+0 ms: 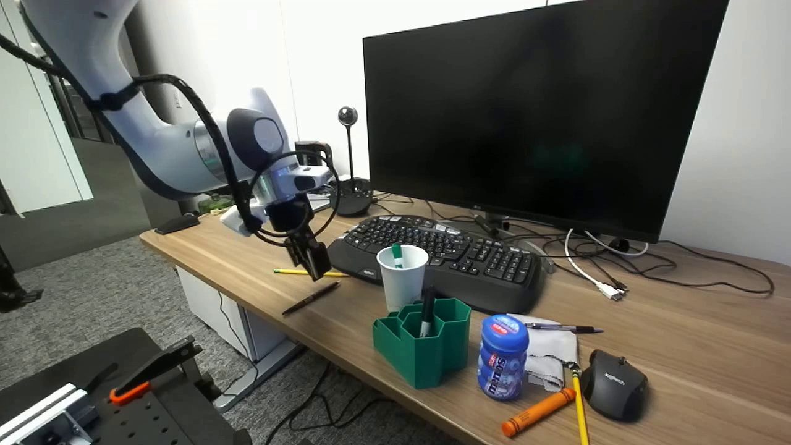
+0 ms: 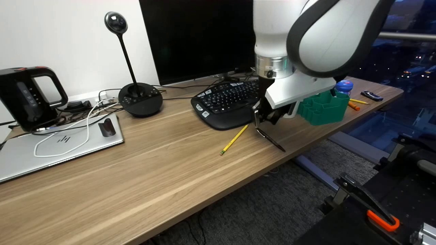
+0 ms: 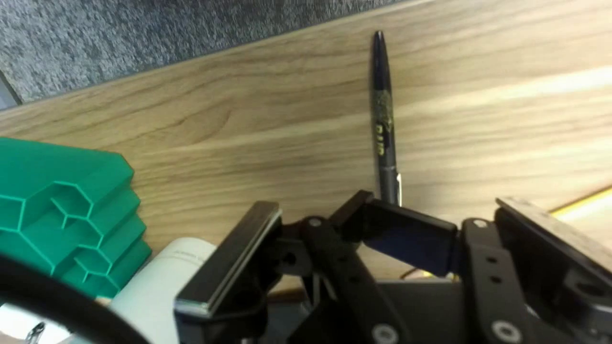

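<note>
A dark pen (image 1: 311,298) lies flat on the desk near its front edge. In the wrist view the pen (image 3: 383,109) stretches away past my fingertips, its clip end partly covered by them. My gripper (image 1: 317,271) hangs above the tabletop, clear of the pen. Its fingertips meet in the wrist view, so the gripper is shut with nothing between its pads. From the second exterior view the arm hides part of the gripper, while the pen (image 2: 271,141) shows below it.
Beside the pen is a yellow pencil (image 2: 234,139). A black keyboard (image 1: 445,256), a white cup (image 1: 402,285) and a green holder (image 1: 445,356) stand to its right. Further right are a blue tub (image 1: 502,360) and an orange crayon (image 1: 539,411). Open desk lies left.
</note>
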